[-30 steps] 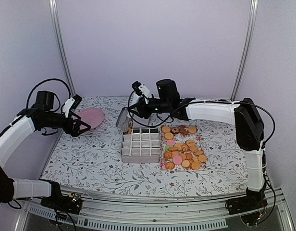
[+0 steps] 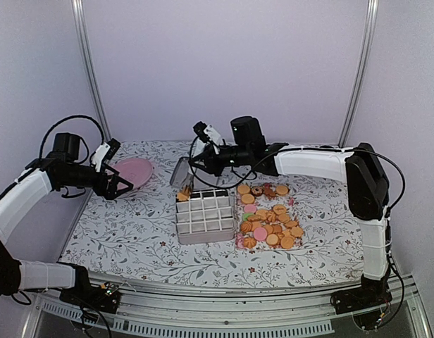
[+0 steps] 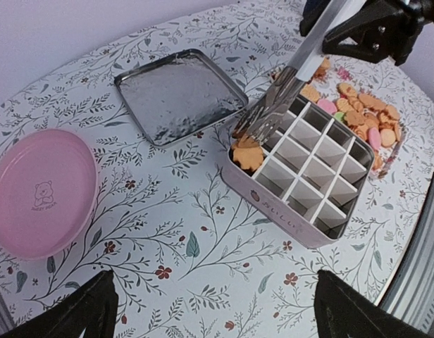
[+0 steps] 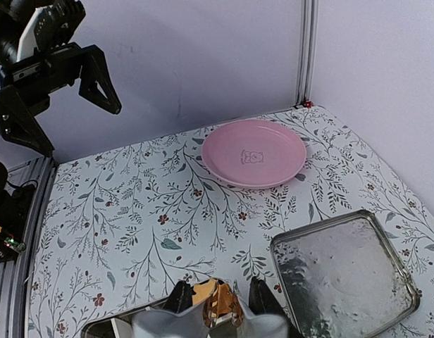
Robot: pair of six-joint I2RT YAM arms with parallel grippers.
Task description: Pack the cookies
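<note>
The grid cookie box [image 2: 206,232] sits mid-table. My right gripper [image 2: 210,158] is above its back-left corner, holding metal tongs [image 3: 273,98] that angle down to an orange cookie [image 3: 246,156] at the box's corner compartment; whether the tongs grip it is unclear. The other compartments in view look empty. Many loose cookies [image 2: 272,239] lie right of the box. My left gripper [image 2: 113,184] stands open over the left side of the table, nothing between its fingers.
A pink plate [image 3: 44,193] lies at back left. An empty metal tray [image 3: 178,98] lies behind the box. The front-left table area is clear.
The cookie at the tongs' tips has shifted slightly down into the box's back-left corner. My left arm has stayed still.
</note>
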